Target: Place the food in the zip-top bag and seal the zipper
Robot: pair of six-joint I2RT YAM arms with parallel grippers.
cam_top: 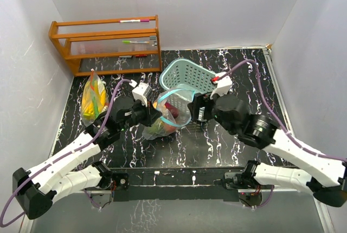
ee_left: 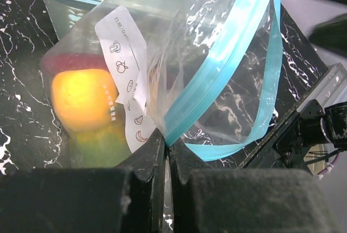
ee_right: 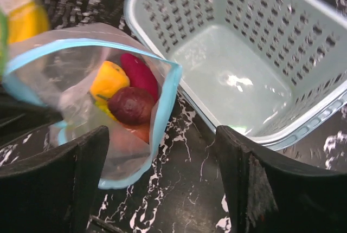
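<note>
The zip top bag (cam_top: 165, 124) holds food: a dark red round piece (ee_right: 131, 105), an orange-yellow one (ee_left: 84, 97), and a red one (ee_right: 138, 72). Its blue zipper rim stands open toward the right wrist view. My left gripper is shut on the bag's rim at the near side. My right gripper hangs open to the right of the bag, above the counter, with nothing seen between its fingers.
The pale green basket (cam_top: 184, 70) stands behind the bag. A second bag with yellow food (cam_top: 93, 100) lies at the left, a wooden rack (cam_top: 108, 33) at the back. Marble surface shows free at the right.
</note>
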